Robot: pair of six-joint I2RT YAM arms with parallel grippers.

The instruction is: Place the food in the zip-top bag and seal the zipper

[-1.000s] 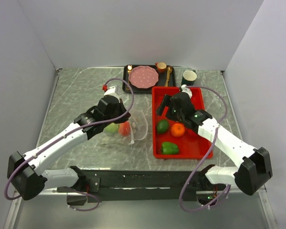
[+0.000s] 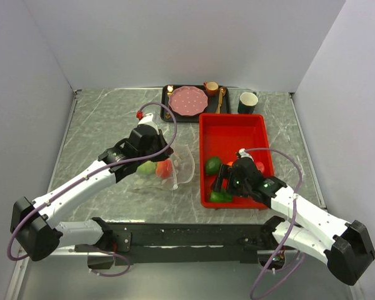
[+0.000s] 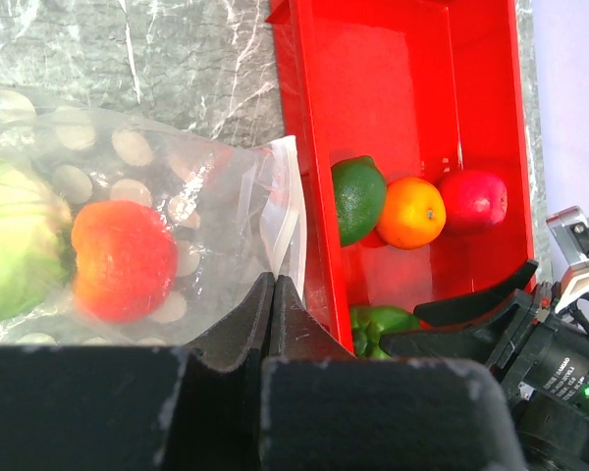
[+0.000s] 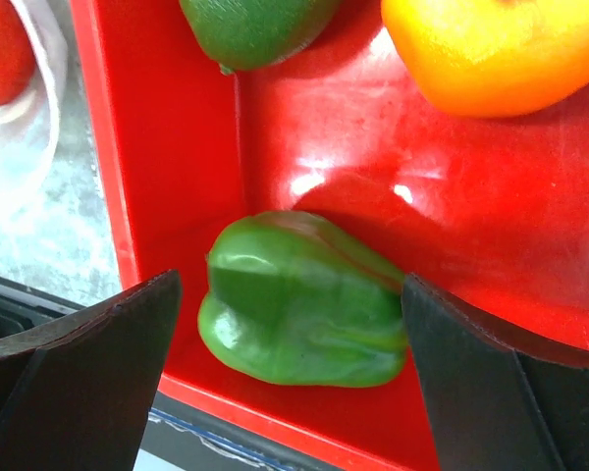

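Observation:
A clear zip top bag lies on the counter with a green lettuce-like item and a red-orange food piece inside. At the bag's zipper edge, my left gripper is shut, with the thin plastic rim meeting its fingertips. In the red bin are a green bell pepper, a dark green avocado or lime, an orange and a red round fruit. My right gripper stands open over the pepper, one finger on either side; the right finger is close against it.
The bin's left wall stands right beside the bag's mouth. Behind the bin are a black tray with a pink plate, an orange cup and a dark mug. Counter to the left is clear.
From the back part of the bin, my right gripper has moved toward the front, past the orange, and come down at the pepper. The left arm and bag look nearly still.

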